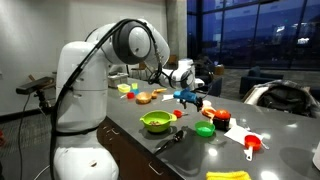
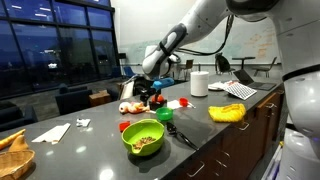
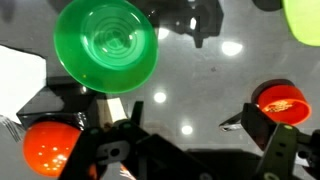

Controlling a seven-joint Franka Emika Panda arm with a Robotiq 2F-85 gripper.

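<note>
My gripper is open above the table, with empty space between its black fingers. In the wrist view a green bowl lies at upper left, and a small red cup sits at right, partly behind one finger. A round red-orange item rests on a black box at lower left. Exterior view 1 shows the gripper raised, left of the red item and above the green bowl. The large light-green bowl stands further left with something inside.
A black utensil lies in front of the green bowl. Another red cup stands to the right, and a yellow cloth is near the front edge. White paper lies behind. Bare table shows between the bowl and the cloth.
</note>
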